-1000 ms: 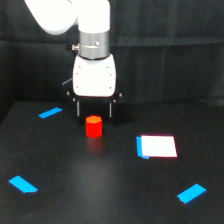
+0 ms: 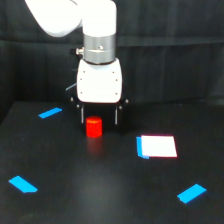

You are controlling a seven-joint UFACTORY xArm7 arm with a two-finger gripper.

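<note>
A small red block (image 2: 94,127) rests on the dark table, a little left of the middle. Over it my gripper (image 2: 99,118) points downward, its fingers (image 2: 82,116) spread wide. The fingers stand open, and the block appears below and between the fingertips in this view. Whether the fingers reach down around it or are still above or behind it, I cannot tell from this angle. Neither finger visibly touches the block.
To the right lies a white square with a red edge (image 2: 159,146), blue tape (image 2: 140,147) at its left side. Other blue tape strips mark the table at back left (image 2: 50,113), front left (image 2: 22,184) and front right (image 2: 191,193). The front middle is bare.
My gripper has come down and slightly to the right, so its fingertips are now closer to the red block. The block and the white square have not moved.
</note>
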